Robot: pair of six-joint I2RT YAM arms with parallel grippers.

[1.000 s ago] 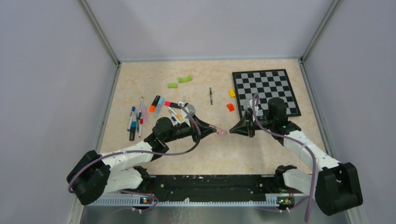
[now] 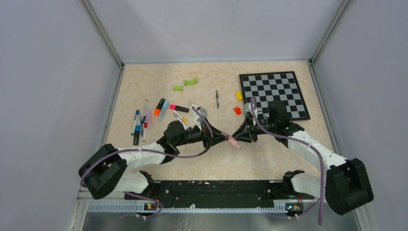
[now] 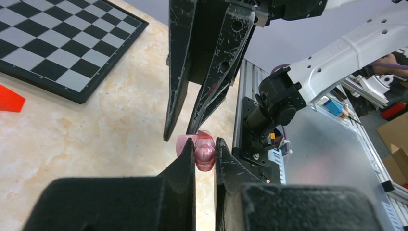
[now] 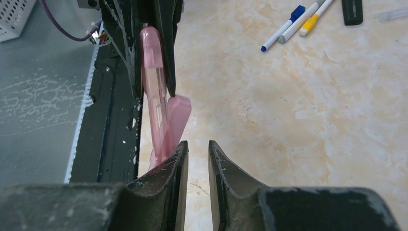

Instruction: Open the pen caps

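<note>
A pink pen with a clear barrel is held by my left gripper, shut on it; in the right wrist view its upper pink end sits between the left fingers. My right gripper stands part open, its fingertips close to the pen's lower pink end, which lies left of the gap in the right wrist view. In the left wrist view the right fingers hang just above and behind the pen.
Several markers lie on the table's left and middle, with green pieces behind. A chessboard fills the back right, beside small red and yellow pieces. The front middle table is clear.
My left gripper has moved slightly right with the pink pen, which now angles toward the front. My right gripper has moved left and closer to the pen over the last second.
</note>
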